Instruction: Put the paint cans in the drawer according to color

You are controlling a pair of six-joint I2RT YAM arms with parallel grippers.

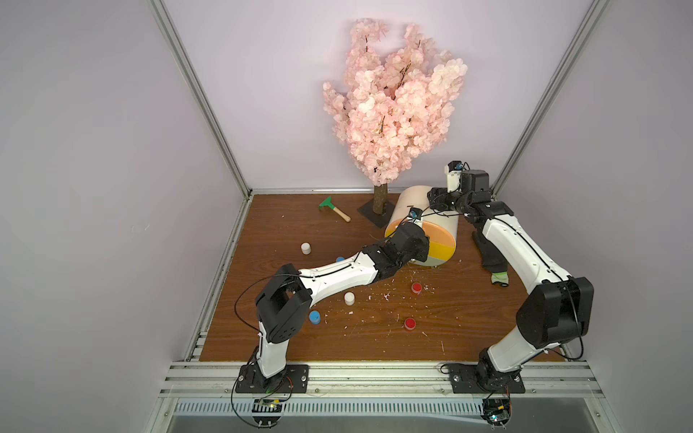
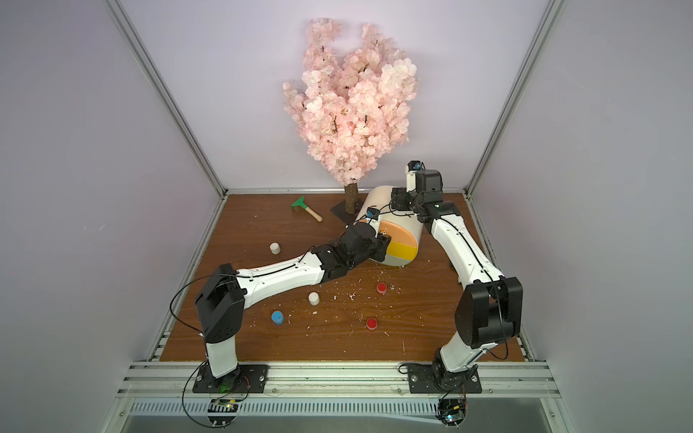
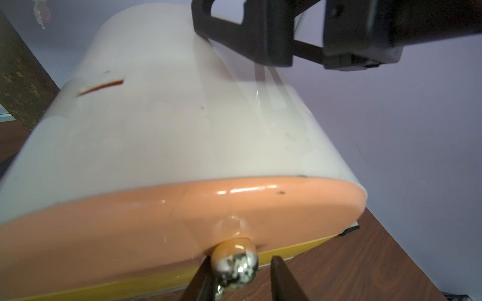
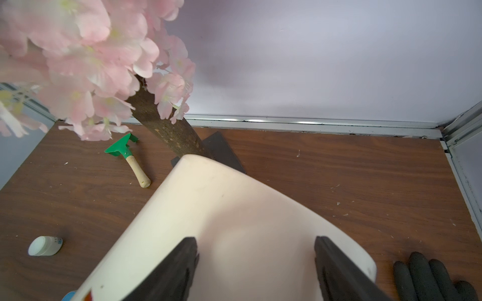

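Observation:
The rounded cream drawer unit (image 3: 165,130) has its orange top drawer (image 3: 150,220) closed, with a yellow one (image 1: 440,252) below. My left gripper is open at the orange drawer's shiny knob (image 3: 234,263), its fingers apart on either side of the knob. Above the unit's top, my right gripper stands open and empty; whether it touches the surface I cannot tell. On the table stand white cans (image 1: 306,248), red cans (image 1: 416,288), and a blue can (image 1: 314,316). Another blue can (image 1: 339,259) is mostly hidden by my left arm.
A pink blossom tree (image 1: 397,108) rises behind the unit. The green rake (image 1: 333,208) lies at the back left, and a dark glove (image 1: 490,252) right of the unit, partly behind my right arm. Small scraps dot the front of the table.

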